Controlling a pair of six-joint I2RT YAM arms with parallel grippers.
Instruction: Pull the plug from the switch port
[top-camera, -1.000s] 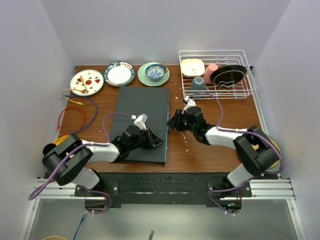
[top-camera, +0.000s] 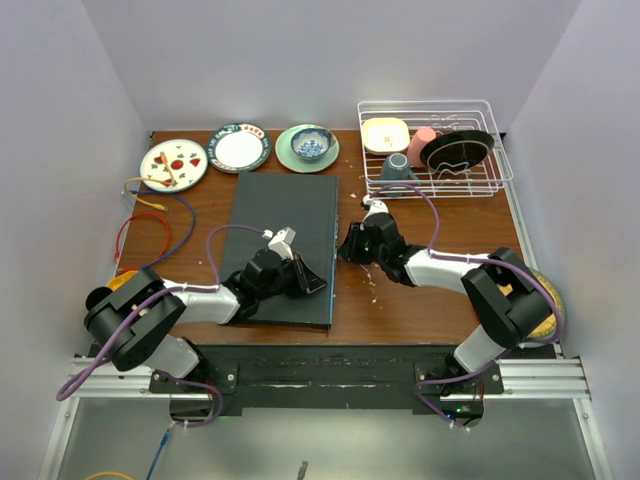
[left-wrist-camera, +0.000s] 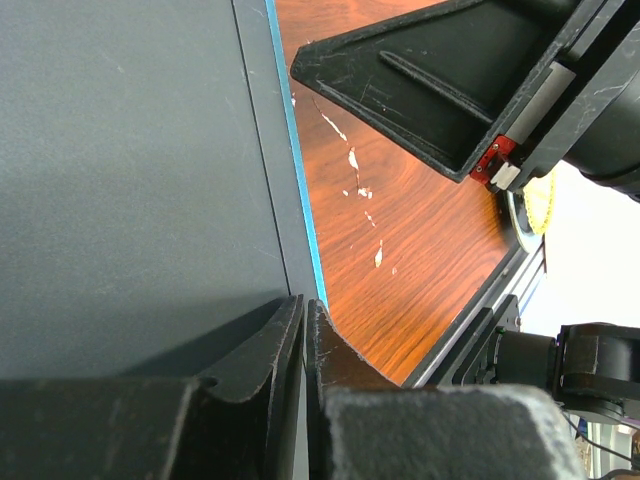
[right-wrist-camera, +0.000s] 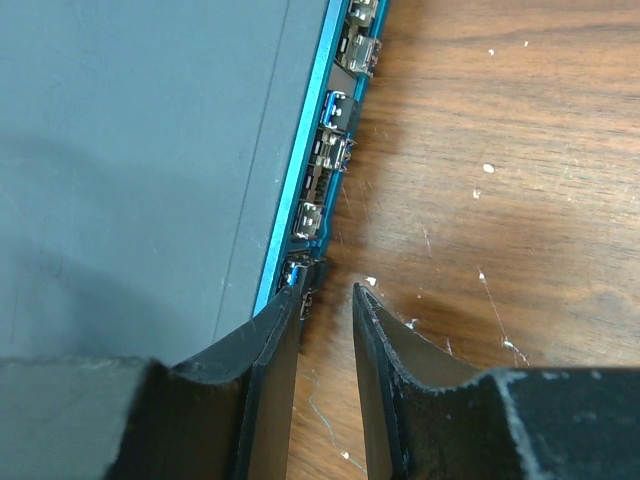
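The dark grey switch (top-camera: 282, 200) lies flat on the wooden table, a row of metal ports (right-wrist-camera: 336, 150) along its blue-edged right side. My left gripper is shut on the switch's top, near that right edge; I cannot see what is between its fingertips. My right gripper stands open beside the port edge, its left fingertip at the lowest visible dark connector (right-wrist-camera: 308, 270). Whether that connector is a plug is hard to tell.
A dish rack (top-camera: 480, 180) with cups and plates is at the back right. Plates (top-camera: 237, 148) line the back, and coloured cables (top-camera: 160, 225) lie at the left. Bare table (top-camera: 450, 225) shows right of the switch.
My right gripper has shifted slightly right and toward the front over the last second. The left arm and the switch show no visible movement.
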